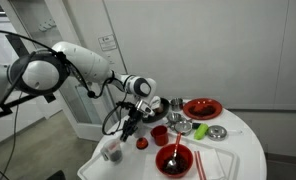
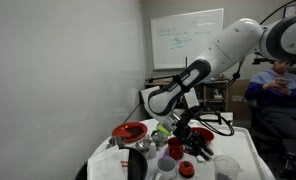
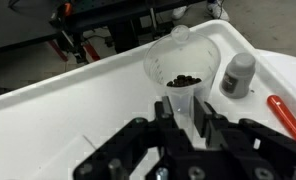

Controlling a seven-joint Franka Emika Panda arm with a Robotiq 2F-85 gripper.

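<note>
A clear plastic cup [image 3: 168, 62] with some small dark pieces in its bottom fills the upper middle of the wrist view. My gripper is shut on the cup's near side, its black fingers meeting at the clear wall. In exterior view 1 the cup [image 1: 113, 152] shows low on the left of the table, just below the gripper [image 1: 126, 133]. From the other side, the same cup [image 2: 226, 168] appears at the right of the gripper. Whether its base touches the table is hard to tell.
A red bowl [image 1: 164, 158] with a spoon in it stands right of the gripper, on a white tray [image 1: 225, 160]. A red cup [image 1: 160, 134] and a small round red item [image 1: 142, 143] are close by. A red plate of dark food sits at the back. The wrist view has a grey bottle [image 3: 238, 75] and a red stick [image 3: 285, 116].
</note>
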